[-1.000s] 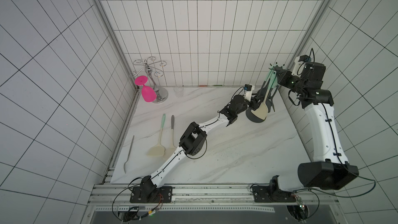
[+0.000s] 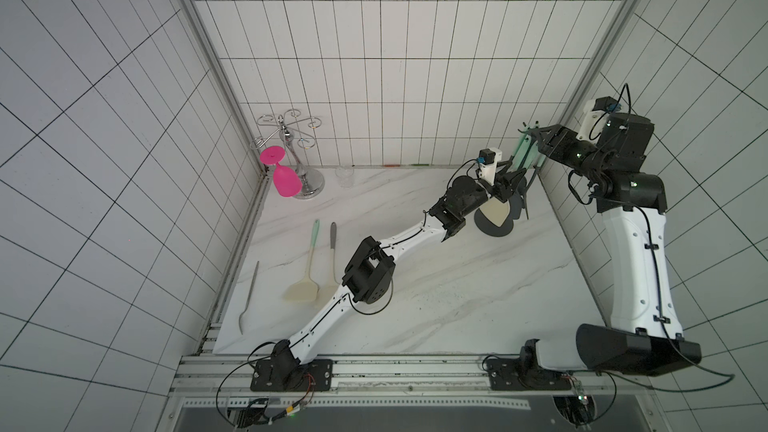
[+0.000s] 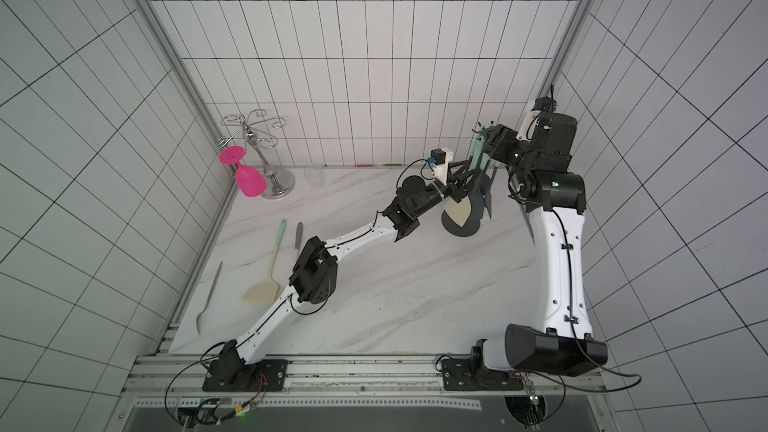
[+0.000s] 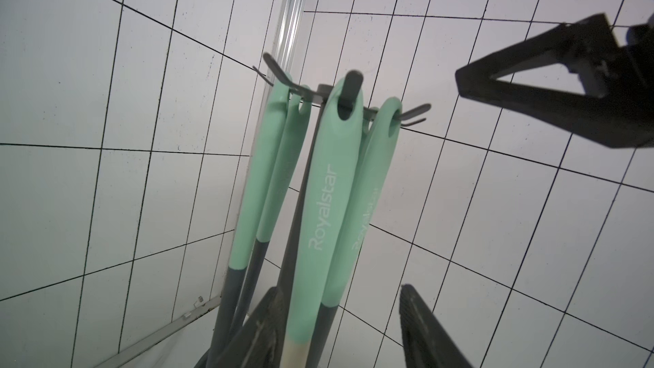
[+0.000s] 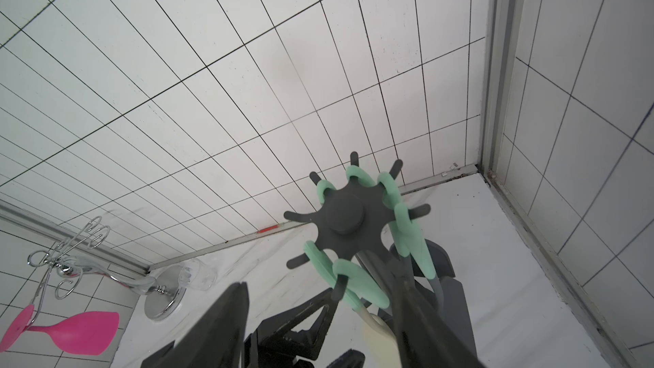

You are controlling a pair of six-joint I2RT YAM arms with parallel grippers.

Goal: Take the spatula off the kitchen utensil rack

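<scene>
At the back right, the utensil rack [image 5: 348,225] has a dark hub with hooks, and several mint-handled utensils hang from it. One of them, a spatula with a cream blade [image 2: 493,211], has a mint Royalstar handle [image 4: 328,184] whose loop is over a hook in the left wrist view. My left gripper [image 2: 512,182] is open around the utensils' height, below the hooks; the cream shaft [image 4: 295,354] shows beside its left finger. My right gripper stands open above and right of the rack, nothing visible between its fingers.
At the back left, a chrome stand [image 2: 309,184] holds a pink wine glass [image 2: 286,181]. A cream turner [image 2: 302,289], a grey-handled utensil [image 2: 333,240] and a thin grey utensil [image 2: 249,297] lie at left. The right side wall is close to my right arm. The counter's front middle is clear.
My left gripper has moved up and right, closer in on the hanging utensils, covering part of the cream spatula in the top left view. The right arm has shifted right, its gripper slightly higher.
</scene>
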